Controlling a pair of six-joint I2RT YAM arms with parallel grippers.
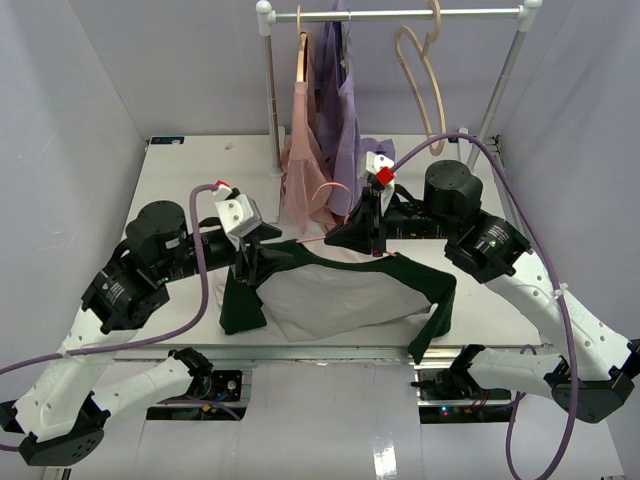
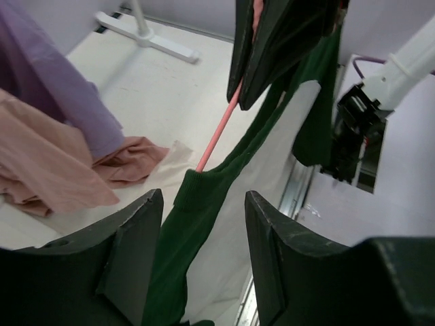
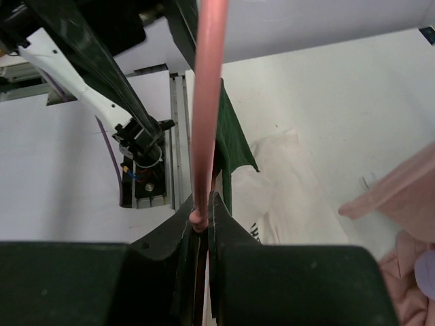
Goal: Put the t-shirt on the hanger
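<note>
A white t-shirt [image 1: 335,300] with dark green collar and sleeves [image 2: 204,190] hangs spread below both grippers, with a pink hanger [image 2: 217,132] running into its green collar. My right gripper [image 1: 350,238] is shut on the hanger, which rises between its fingers in the right wrist view [image 3: 202,136]. My left gripper [image 1: 262,250] stands open at the shirt's left shoulder; in the left wrist view its fingertips [image 2: 149,207] are apart, with the green collar and hanger end just beyond them.
A white rail [image 1: 400,15] at the back holds pink [image 1: 305,150] and purple [image 1: 340,130] garments and an empty wooden hanger [image 1: 430,90]. The pale table [image 1: 180,170] is clear at back left.
</note>
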